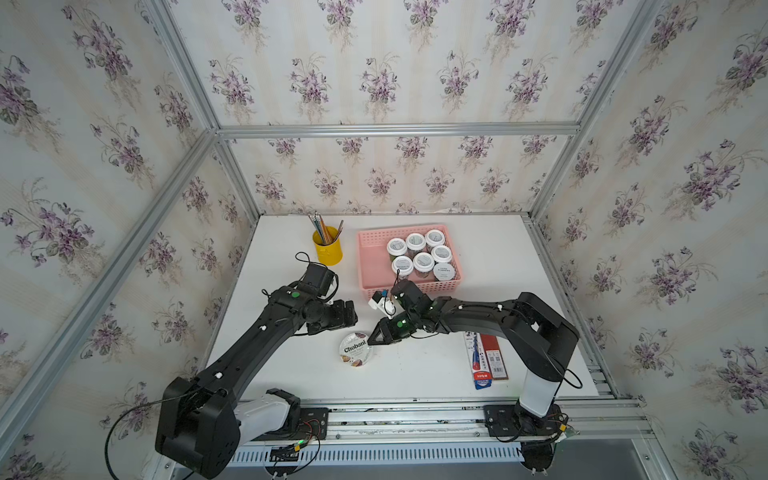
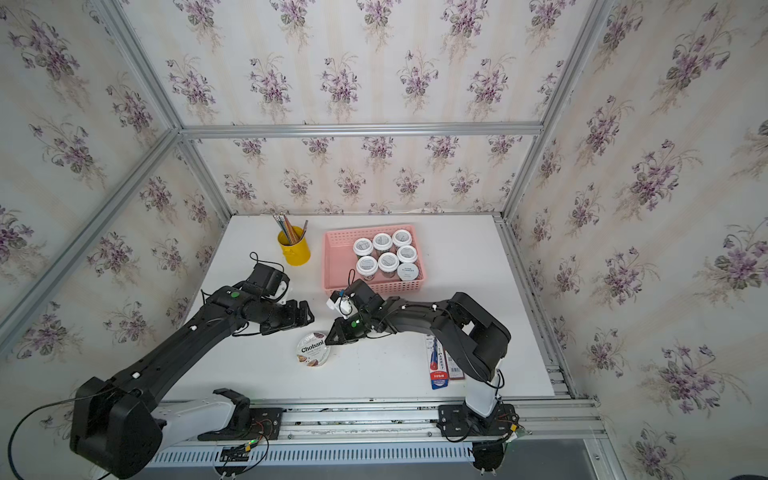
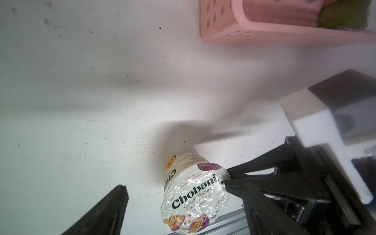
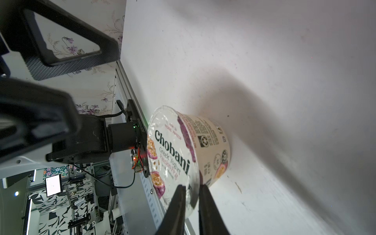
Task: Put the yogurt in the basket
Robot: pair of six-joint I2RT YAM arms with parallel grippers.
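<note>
The Chobani yogurt cup [image 1: 353, 349] [image 2: 313, 349] [image 3: 195, 195] [image 4: 172, 156] sits on the white table in front of the pink basket [image 1: 373, 256] [image 3: 219, 31]. My right gripper [image 1: 373, 336] is shut on the cup's rim at its right side, as the two wrist views show. My left gripper [image 1: 345, 313] [image 2: 302, 313] hangs just above and left of the cup; its blurred fingers frame the cup in the left wrist view, apart, with nothing seen between them touching it.
The basket holds several white-lidded jars [image 1: 416, 240] and has free room at its left. A yellow cup of pens [image 1: 328, 249] stands at the back left. Flat boxes [image 1: 493, 360] lie at the front right. The table's left part is largely clear.
</note>
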